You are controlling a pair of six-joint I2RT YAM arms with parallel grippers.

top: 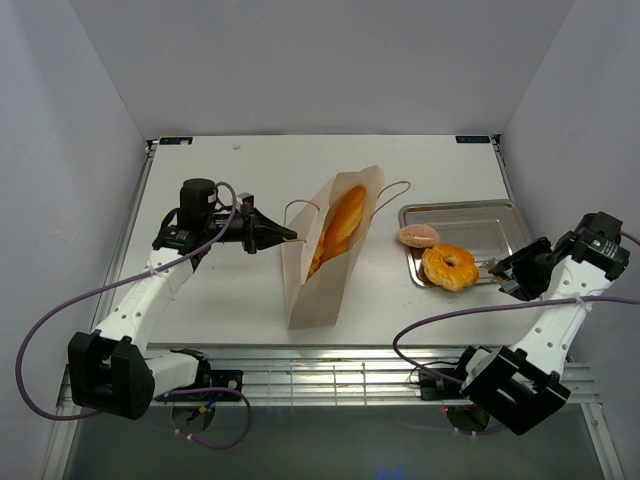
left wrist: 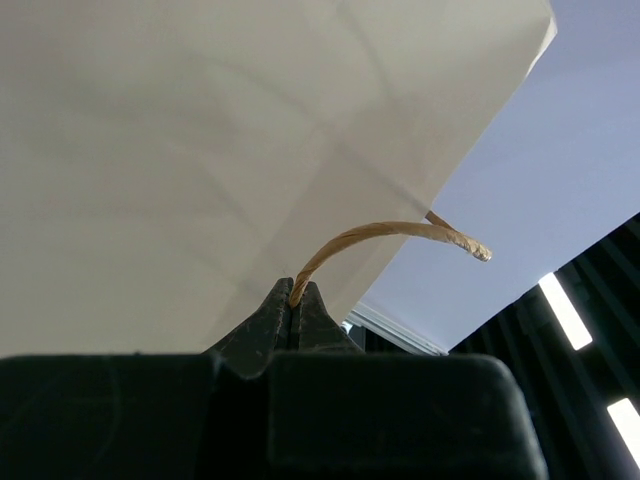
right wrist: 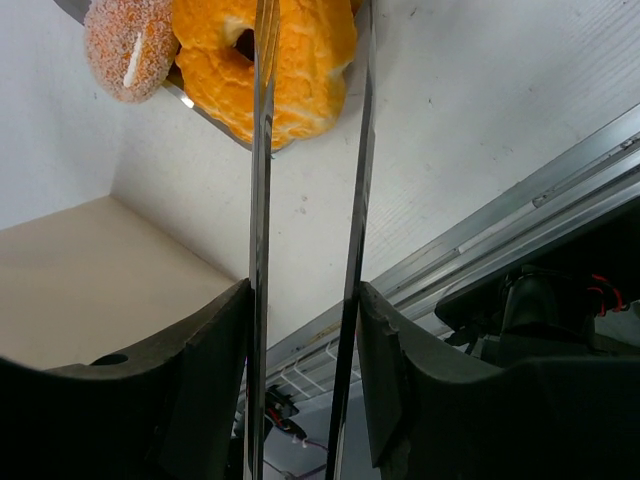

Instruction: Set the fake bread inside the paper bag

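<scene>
The paper bag [top: 315, 305] stands upright in mid-table with its mouth open. Inside it, long golden bread [top: 345, 222] shows through the opening. My left gripper [top: 297, 239] is at the bag's left side, shut on the thin cord handle [left wrist: 375, 230], which runs between its fingertips in the left wrist view. A ring-shaped bread [top: 450, 267] and a pinkish oval bread [top: 418, 236] lie at the tray's left end. My right gripper [top: 487, 268] is holding metal tongs at the ring bread's right side. In the right wrist view, one long arm of the metal tongs in my right gripper crosses over the ring bread [right wrist: 215, 75].
The metal tray [top: 490, 215] has a bare middle and right part. Bare white table [top: 270, 160] lies behind the bag. A metal rail [top: 300, 370] runs along the front edge, and grey walls close both sides.
</scene>
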